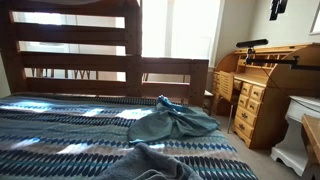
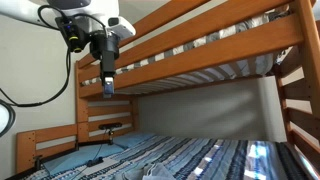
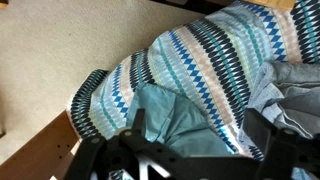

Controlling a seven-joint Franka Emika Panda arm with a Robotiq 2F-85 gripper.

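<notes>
In the wrist view my gripper stands open, its dark fingers apart at the lower edge with nothing held between them. A crumpled teal cloth appears beneath and between the fingers, its lower part hidden by the gripper. To the right, a grey cloth is bunched up, partly behind the right finger. Both rest on a striped bedspread. From the first exterior view, the teal cloth lies crumpled near the bed's edge, and the grey cloth is closer to the camera.
Brown wooden rails rise behind the bed. A wooden roll-top desk stands to the right. Beyond the bedspread's edge is bare beige floor. An upper bunk rail runs overhead, beside the white arm.
</notes>
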